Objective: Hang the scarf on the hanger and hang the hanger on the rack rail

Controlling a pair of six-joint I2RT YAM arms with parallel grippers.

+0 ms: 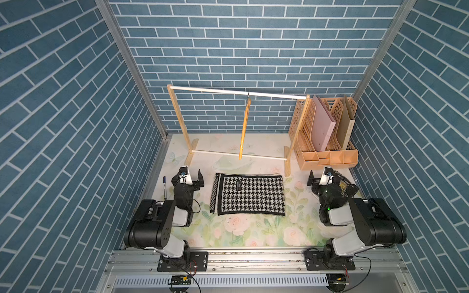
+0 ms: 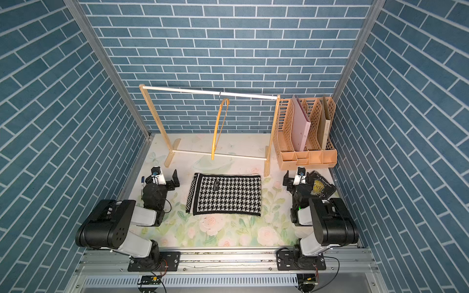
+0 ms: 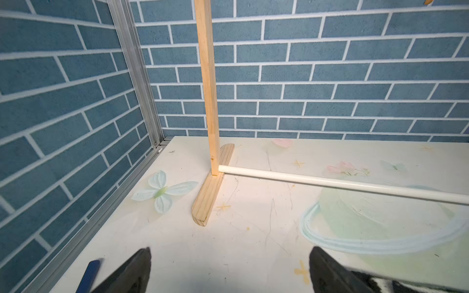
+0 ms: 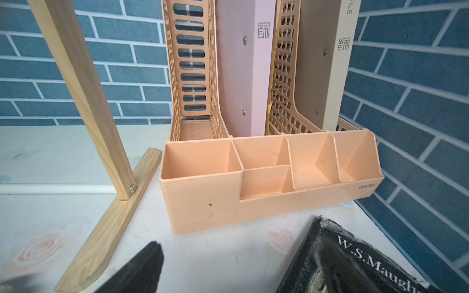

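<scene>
Folded flat in the middle of the table is a black-and-white houndstooth scarf [image 1: 254, 195], its patterned black edge toward the left. Behind it, an orange hanger [image 2: 216, 129] hangs bare from the white top bar of a wooden rack [image 1: 210, 89], seen nearly edge-on. My left gripper [image 1: 192, 177] is open to the left of the scarf, with only tabletop between its fingers. On the scarf's other side, my right gripper [image 1: 318, 177] stands open and empty, its fingers [image 4: 141, 266] wide apart. Neither touches the scarf.
A peach file organizer [image 4: 205, 205] with upright folders stands at the back right, close to the rack's right leg. Beside the right gripper lies a black book [image 2: 322, 186]. A blue pen [image 1: 165, 187] is at the left edge. Table in front of the scarf is clear.
</scene>
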